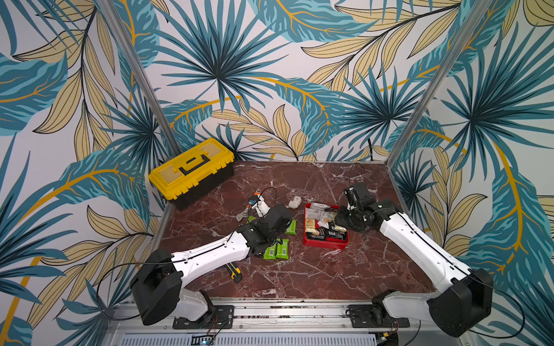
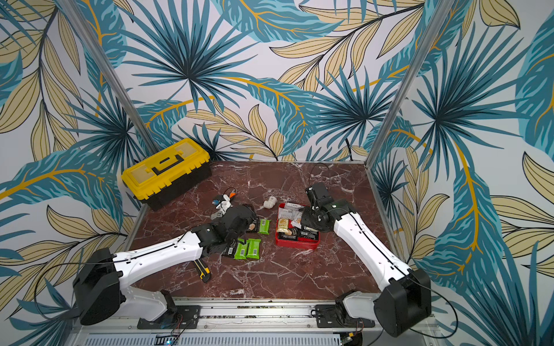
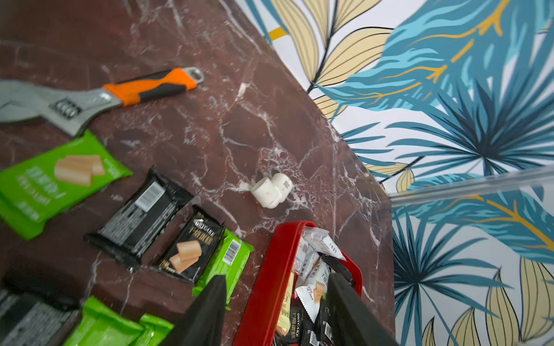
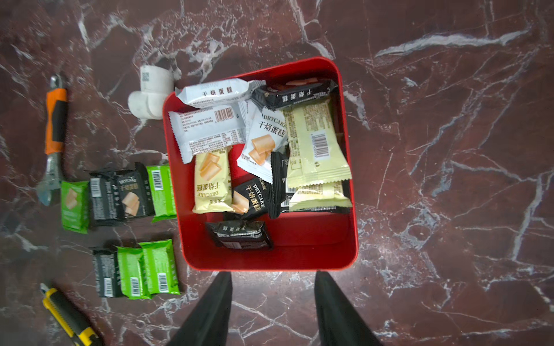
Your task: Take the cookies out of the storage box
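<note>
A red box (image 4: 300, 249) holds several cookie packets in white, cream (image 4: 316, 147) and black (image 4: 239, 233) wrappers. Green packets (image 4: 157, 266) and black packets (image 4: 104, 271) lie on the table to its left. My right gripper hangs over the box's near side, open and empty. My left gripper is raised left of the box, open, with nothing seen between its fingers; in the left wrist view its fingertips point toward the box.
A yellow toolbox (image 1: 190, 164) stands at the back left. An adjustable wrench (image 4: 56, 121), a white pipe fitting (image 4: 151, 95) and a yellow-black knife (image 4: 69, 314) lie around the packets. The table (image 4: 450, 230) is bare right of the box.
</note>
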